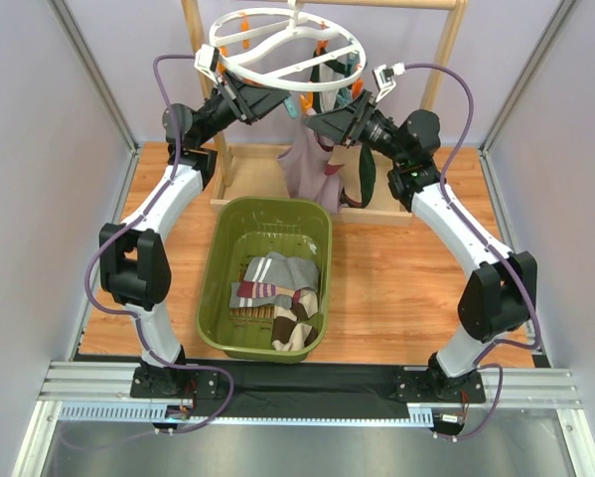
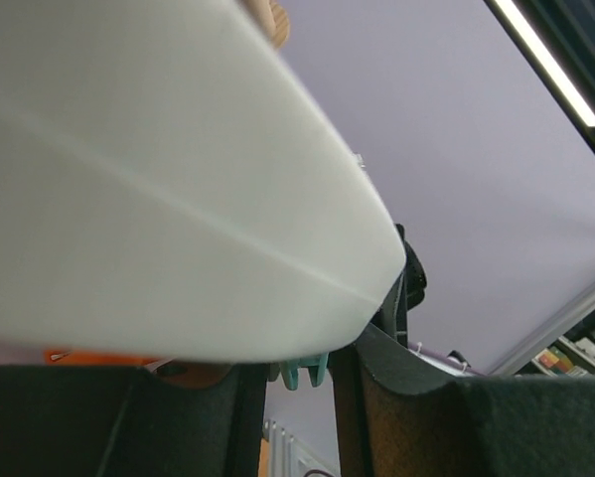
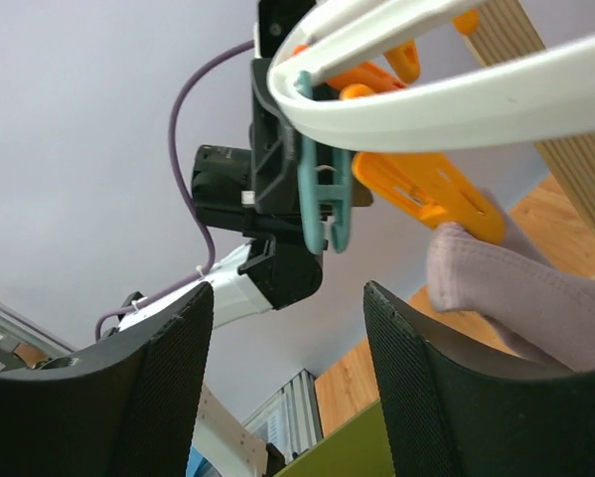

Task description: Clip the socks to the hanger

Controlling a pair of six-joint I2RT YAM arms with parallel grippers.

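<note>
The white ring hanger (image 1: 277, 78) carries orange and teal clips, with socks hanging beneath it. My left gripper (image 1: 282, 99) is up at the ring's front left, shut on a teal clip, which shows between its fingers in the left wrist view (image 2: 302, 370). My right gripper stands open just right of and below that clip, with nothing between its fingers. A pinkish-grey sock (image 3: 516, 298) hangs beside it, next to an orange clip (image 3: 426, 189). More grey, striped and brown socks (image 1: 277, 273) lie in the green bin.
The green bin (image 1: 218, 318) sits front centre on the wooden table (image 1: 396, 288). The wooden rack (image 1: 448, 40) stands behind, holding the hanger. Table space is clear to either side of the bin.
</note>
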